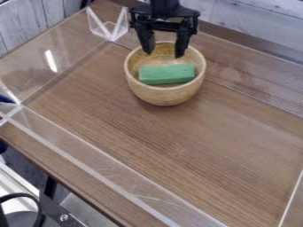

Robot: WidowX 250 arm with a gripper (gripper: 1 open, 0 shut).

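A light wooden bowl (164, 92) sits on the wooden table (154, 160) in the upper middle of the view. A green block (167, 74) lies inside it. My black gripper (164, 44) is over the back part of the bowl, with its fingers apart and pointing down, above and behind the block. I see nothing held between them.
A clear plastic object (108, 22) stands at the back left, left of the gripper. Dark cables and parts show at the lower left edge. The front and right of the table are clear.
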